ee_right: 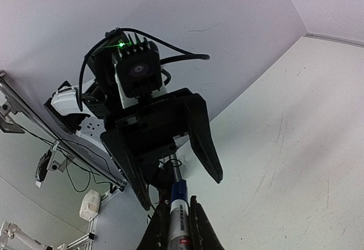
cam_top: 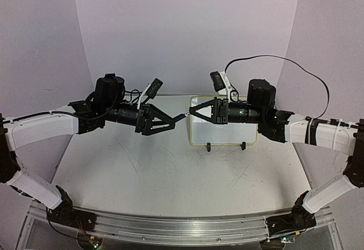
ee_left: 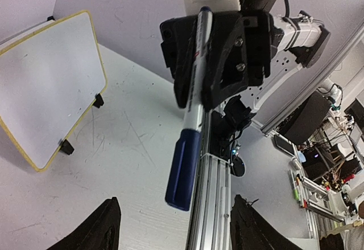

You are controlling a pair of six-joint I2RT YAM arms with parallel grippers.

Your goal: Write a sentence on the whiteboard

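Observation:
A slim marker (ee_left: 183,167), silver with a dark blue end, is held level in midair by my right gripper (cam_top: 192,111), shut on it. In the right wrist view its blue end (ee_right: 179,189) points toward my left gripper (cam_top: 173,123), which stands open just short of it with nothing between its fingers. The whiteboard (ee_left: 54,85), white with a yellow edge, stands on small black feet behind my right arm, partly hidden by it in the top view.
The grey table (cam_top: 131,176) is bare in front of the whiteboard and on the left. Pale walls enclose the back and sides; a metal rail (cam_top: 182,227) runs along the front edge.

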